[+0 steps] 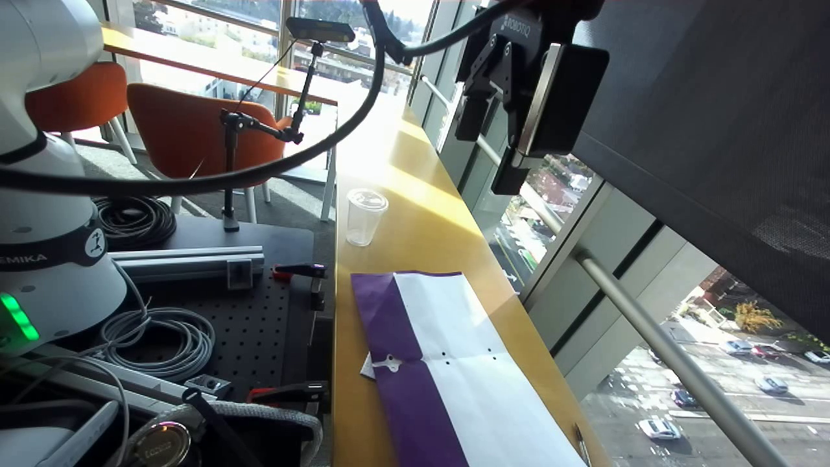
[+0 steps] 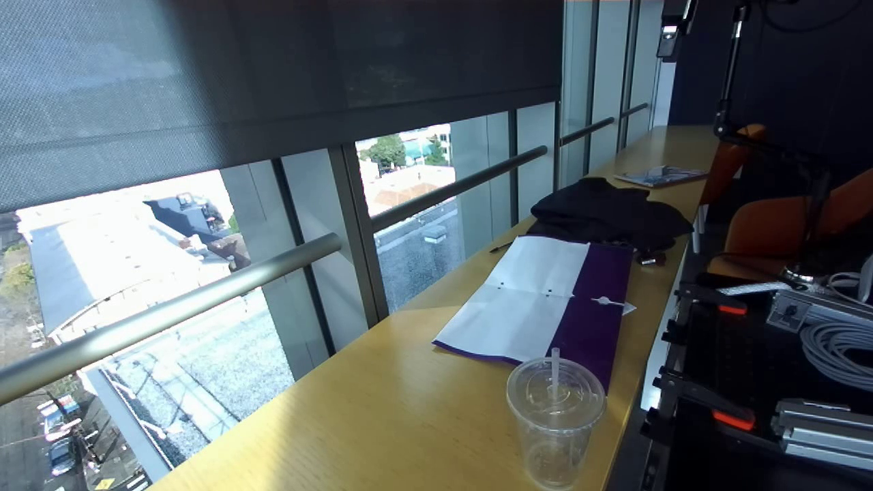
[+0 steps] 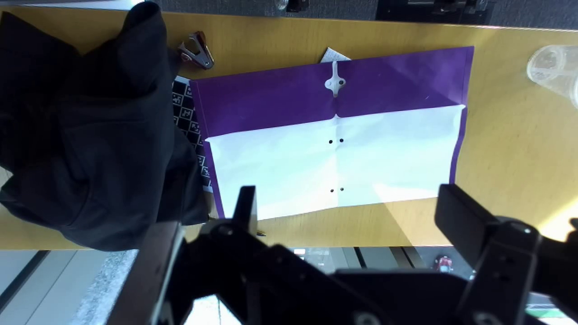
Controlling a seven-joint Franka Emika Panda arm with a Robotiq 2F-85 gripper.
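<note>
My gripper is open, its two fingers wide apart and nothing between them. In exterior view 1 the gripper hangs high above the table, toward the window side. Below lies a purple and white sheet, spread out flat with a crease across its middle and small dark holes beside the crease. A clear plastic cup with a lid and straw stands upright near the table's inner edge, beyond one end of the sheet. The wrist view shows only part of this cup, at the right border.
Dark crumpled cloth covers the table at the sheet's other end, partly over a black-and-white patterned board. A metal clip lies beside it. Window rail and blind border the table. Bare wood shows around the cup.
</note>
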